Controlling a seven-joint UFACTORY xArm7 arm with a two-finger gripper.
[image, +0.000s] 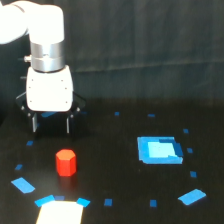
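Note:
A red hexagonal block (66, 162) stands on the dark table in the left half of the camera view. My gripper (52, 122) hangs behind and above it, slightly to its left, pointing down. Its dark fingers are spread wide, and nothing shows between them. To the right lies a blue square tray (143, 150) with a white patch inside.
A white block (60, 212) is cut off by the bottom edge, in front of the red one. Flat blue pieces (192, 197) and small blue squares are scattered over the table. Between the red block and the tray the surface is mostly clear.

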